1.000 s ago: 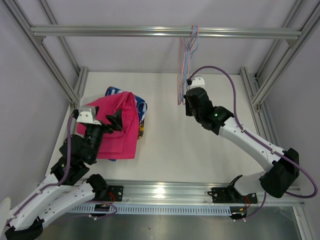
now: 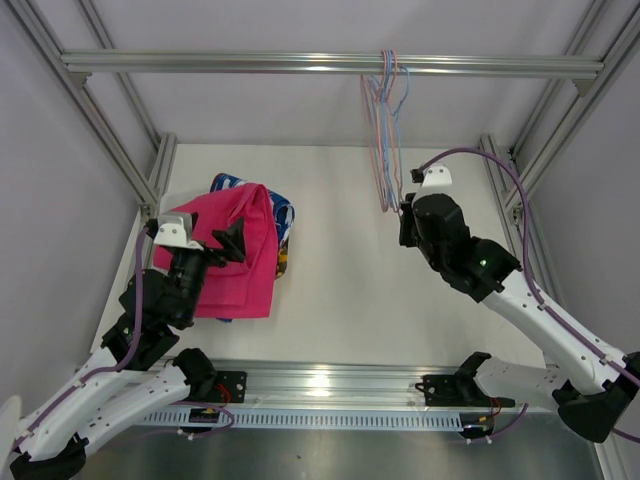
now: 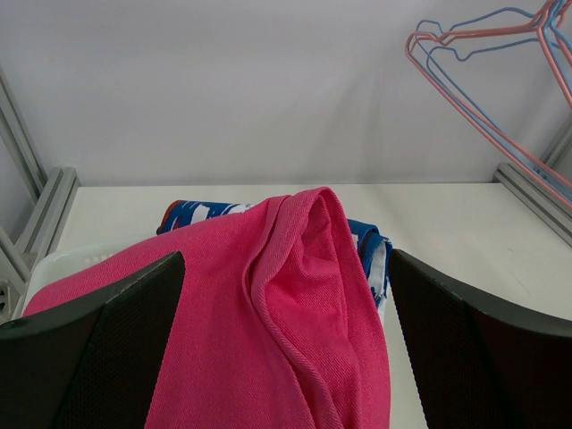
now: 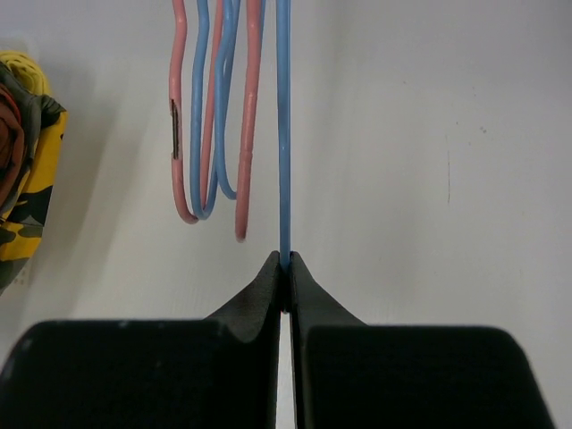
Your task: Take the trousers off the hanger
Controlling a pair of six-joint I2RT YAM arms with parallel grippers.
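Pink trousers or cloth [image 2: 240, 280] lie in a pile at the left of the floor, over blue patterned cloth [image 3: 201, 211]. My left gripper [image 2: 225, 240] is open above the pile, its fingers framing the pink fabric in the left wrist view. Blue and pink hangers [image 2: 385, 140] hang from the overhead bar on the right, with no garment visible on them. My right gripper [image 2: 405, 215] is shut on a blue hanger [image 4: 284, 134] at its lower end.
The metal bar [image 2: 230, 62] spans the top. The white floor [image 2: 350, 300] is clear in the middle and right. Camouflage cloth [image 4: 31, 214] shows beside the pile.
My right gripper has moved to the right, drawing the lower ends of the hangers rightward with it. The left arm and the cloth pile have not moved.
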